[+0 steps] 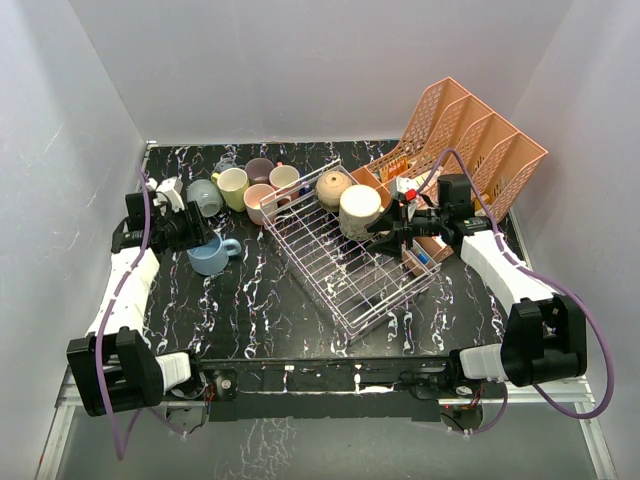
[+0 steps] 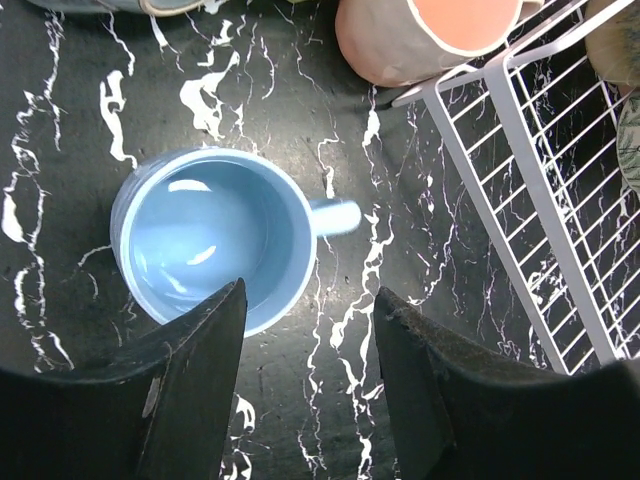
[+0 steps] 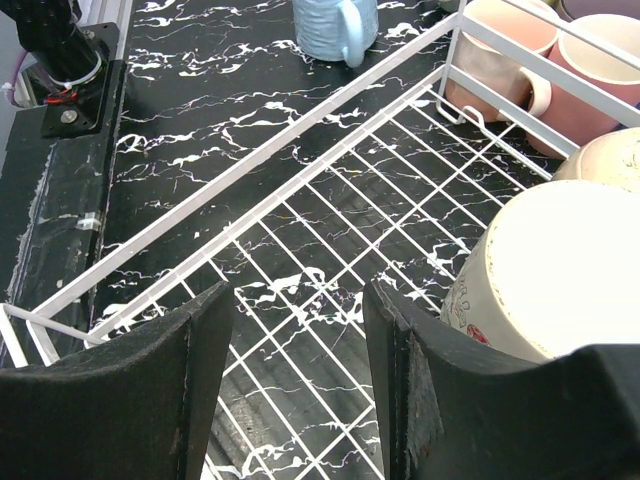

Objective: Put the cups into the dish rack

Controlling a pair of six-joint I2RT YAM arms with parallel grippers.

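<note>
A blue cup [image 1: 208,258] stands upright on the dark table, its handle pointing right toward the rack. In the left wrist view my left gripper is open with nothing between its fingers; the left finger overlaps the near rim of the blue cup [image 2: 215,235]. The white dish rack [image 1: 335,265] holds a cream cup [image 1: 360,205] and a beige round cup [image 1: 332,188] toward its back. Over the bare rack wires, just left of the cream cup [image 3: 560,270] in its view, my right gripper is open and empty.
Behind the blue cup cluster a grey cup [image 1: 205,197], a yellow-green cup [image 1: 232,187], a pink cup [image 1: 260,203] and others, near the rack's back left corner. An orange rack [image 1: 470,140] leans at the back right. The dish rack's front half is clear.
</note>
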